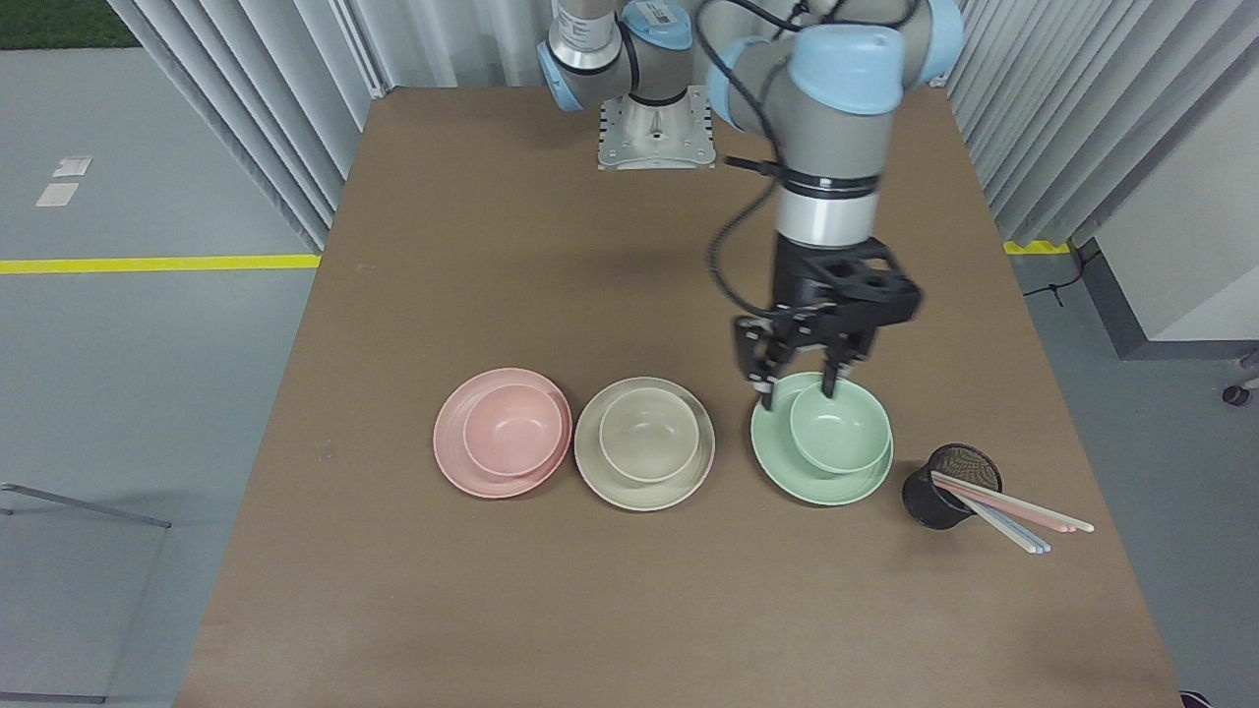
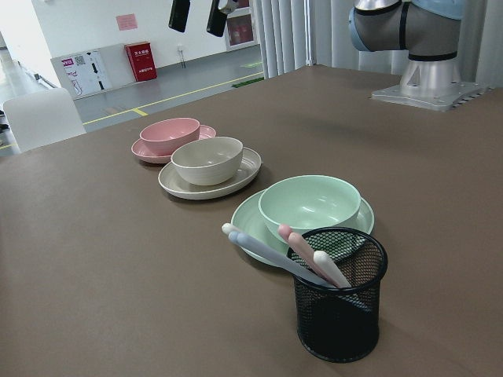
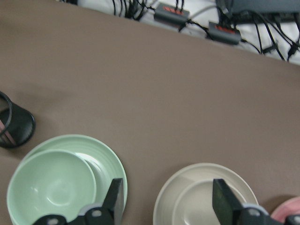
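Observation:
My gripper is open, fingers apart with nothing seen between them, above the green bowl on its green plate. In the wrist view its fingertips lie over the green and cream sets. Left of that in the front view stand a cream bowl on a cream plate and a pink bowl on a pink plate. At right, a black mesh cup holds pink, white and blue chopsticks, leaning out.
The brown table is clear in front of and behind the row of dishes. My own arm's base stands at the back edge. Cables and boxes lie beyond an edge in the wrist view.

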